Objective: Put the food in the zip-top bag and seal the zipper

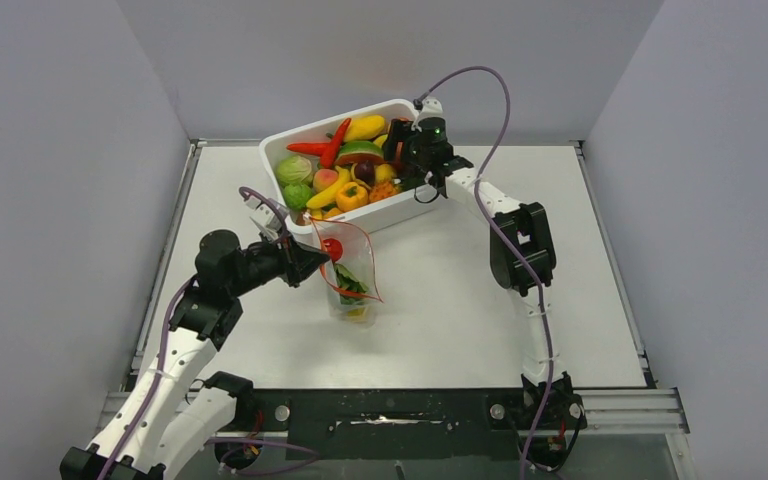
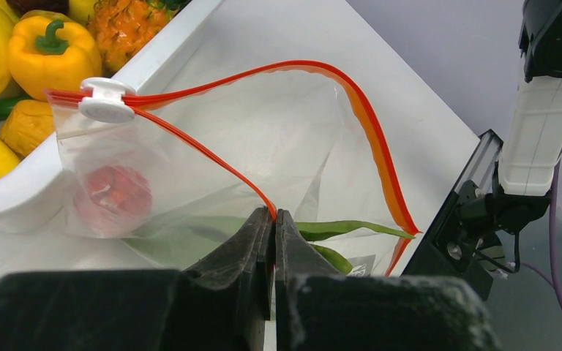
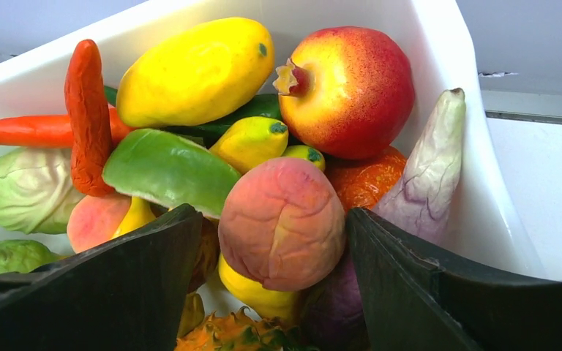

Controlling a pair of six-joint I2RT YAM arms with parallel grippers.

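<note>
The clear zip top bag (image 1: 360, 262) stands on the table with its orange-red rim spread wide. In the left wrist view my left gripper is shut on one edge of that rim; a white slider (image 2: 107, 100) sits at the rim's far corner. Through the plastic show a red round food (image 2: 113, 199) and green leaves (image 2: 336, 229), one leaf tip reaching the rim. Over the right end of the food bin, my right gripper is open, its fingers on either side of a peach (image 3: 282, 223). Whether they touch it I cannot tell.
The white bin (image 1: 392, 211) behind the bag is full of food. Around the peach lie a pomegranate (image 3: 355, 91), a purple eggplant (image 3: 432, 161) close to the bin's right wall, and a spiky orange fruit (image 3: 241, 333). Bare table (image 1: 450, 310) extends right of the bag.
</note>
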